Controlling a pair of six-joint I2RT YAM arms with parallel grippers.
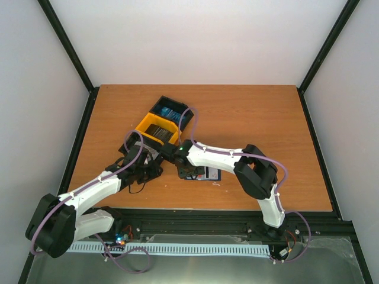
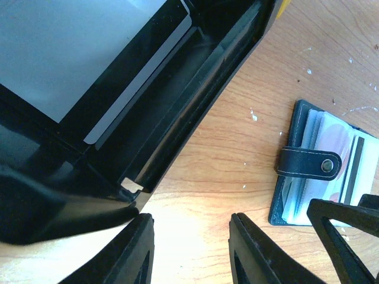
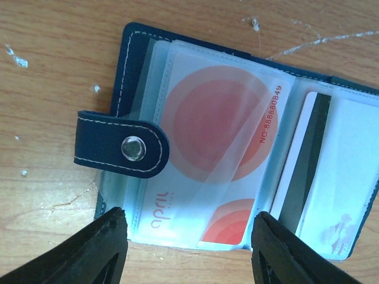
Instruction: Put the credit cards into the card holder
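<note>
The card holder, navy with clear sleeves and a snap strap, lies open on the table, holding cards with red circles and a dark stripe. It also shows at the right of the left wrist view. My right gripper hovers over its near edge, open, fingers empty. My left gripper is open and empty beside a black tray containing pale and dark flat items, left of the holder.
A yellow bin and a black bin with blue items stand behind the grippers. The table's right side and back right are clear.
</note>
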